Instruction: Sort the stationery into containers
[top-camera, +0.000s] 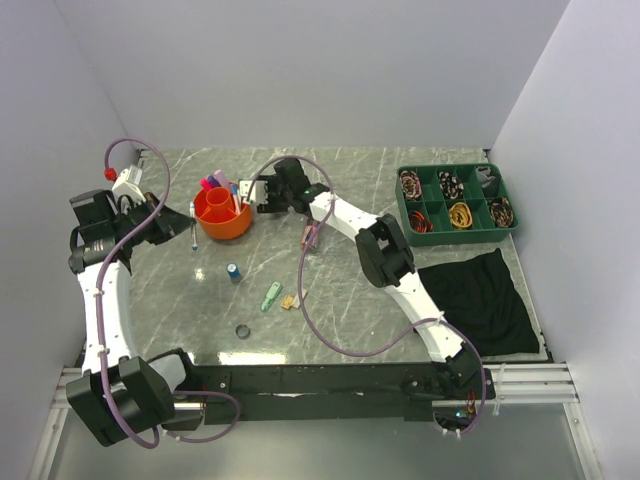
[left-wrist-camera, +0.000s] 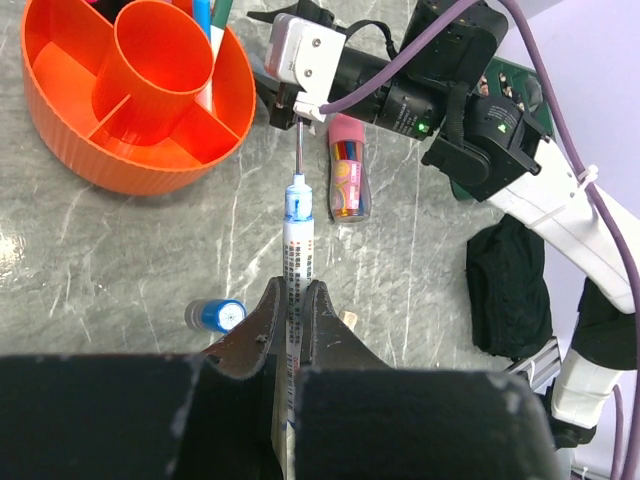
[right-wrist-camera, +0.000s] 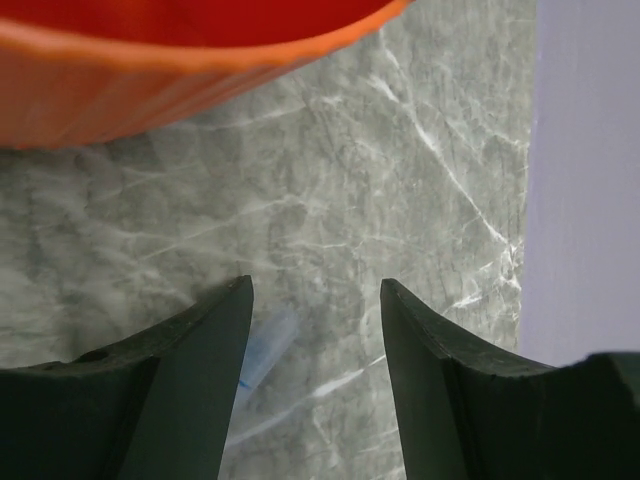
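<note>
A slim white pen with blue print (left-wrist-camera: 299, 245) stands between the fingers of my left gripper, which is shut on it, its narrow tip pointing away. In the top view this pen (top-camera: 194, 232) hangs just left of the round orange organizer (top-camera: 228, 228). That organizer has compartments around a central cup and holds several pens and markers. Low beside its right side, my right gripper has its fingers parted. A small clear piece with a blue mark (right-wrist-camera: 268, 347) lies on the table near the left finger, partly hidden by it.
On the table are a blue-capped cylinder (top-camera: 233, 271), a green cutter-like item (top-camera: 271, 295), a small yellow piece (top-camera: 287, 302), a dark ring (top-camera: 243, 331) and a pink-capped pencil tube (left-wrist-camera: 348, 178). A green sectioned tray (top-camera: 458, 237) and black cloth (top-camera: 478, 308) occupy the right.
</note>
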